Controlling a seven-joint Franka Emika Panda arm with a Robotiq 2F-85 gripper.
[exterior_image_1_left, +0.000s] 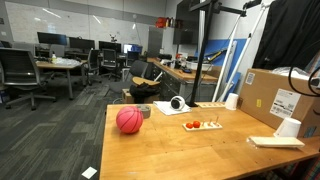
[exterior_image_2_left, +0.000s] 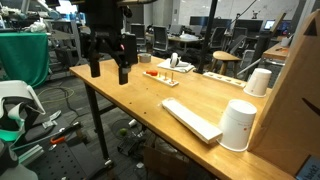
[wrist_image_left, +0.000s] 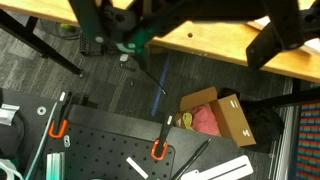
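High at the left of exterior view 2, my black gripper points down near the table's edge. Its two fingers stand well apart, with nothing visible between them. Dark fingers also fill the top of the wrist view, on either side of a gap. On the wooden table lies a white board with red balls. A pink-red ball rests at the table's left side. Near another edge are a long white block and an upside-down white cup. Exterior view 1 does not show the gripper.
A second white cup stands farther back, and a large cardboard box borders the table. White headphones lie behind the board. Below the table, the wrist view shows an open carton and a black perforated plate. Mid-table is mostly bare.
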